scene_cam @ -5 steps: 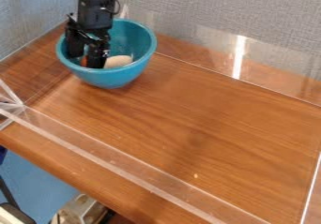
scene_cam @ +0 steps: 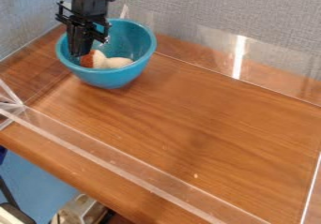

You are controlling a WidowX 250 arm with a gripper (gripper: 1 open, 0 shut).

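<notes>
A teal bowl point(scene_cam: 129, 72) sits at the back left of the wooden table. My black gripper point(scene_cam: 81, 46) reaches down into its left side from above. Inside the bowl, beside and below the fingers, lie a cream-coloured object point(scene_cam: 118, 62) and a reddish-orange one point(scene_cam: 88, 60), both partly hidden. The gripper looks shut; nothing clearly shows between its fingers, though the tips are hard to make out.
The table point(scene_cam: 209, 134) is bare to the right and front. Clear low walls edge it, with a grey padded wall behind. Some clutter lies below the table at the bottom left.
The gripper has risen and shifted slightly left in the bowl, uncovering more of the cream and reddish objects. The bowl stays in place.
</notes>
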